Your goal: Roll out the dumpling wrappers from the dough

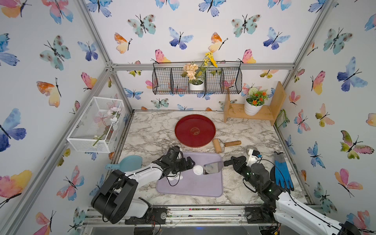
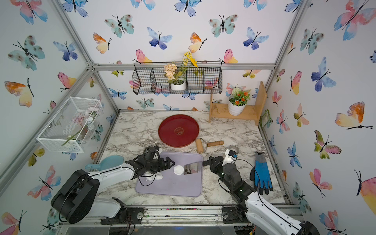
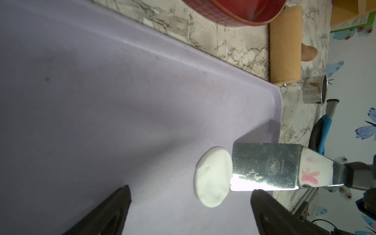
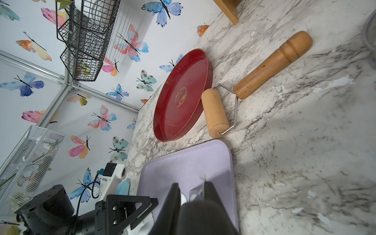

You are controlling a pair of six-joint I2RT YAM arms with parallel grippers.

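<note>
A flat white dough disc (image 3: 213, 177) lies on the lavender tray (image 1: 188, 188). Touching or nearly touching its right side is the front edge of a metal scraper (image 3: 266, 166), tilted over the tray's right rim. My right gripper (image 1: 232, 161) is shut on the scraper's dark handle. Above the tray's left part, my left gripper (image 1: 190, 163) stands open, nothing between its fingers. More white dough (image 2: 155, 177) shows partly beneath the left arm. A wooden roller (image 4: 216, 112) rests on the marble counter behind the tray.
Behind the tray lies a round red tray (image 1: 195, 130). A metal cup (image 3: 314, 89) and a blue glove (image 1: 282, 172) sit to the right, a light-blue pan-like tool (image 1: 131, 163) to the left. A wooden shelf with a potted plant (image 1: 254, 102) stands at the back right.
</note>
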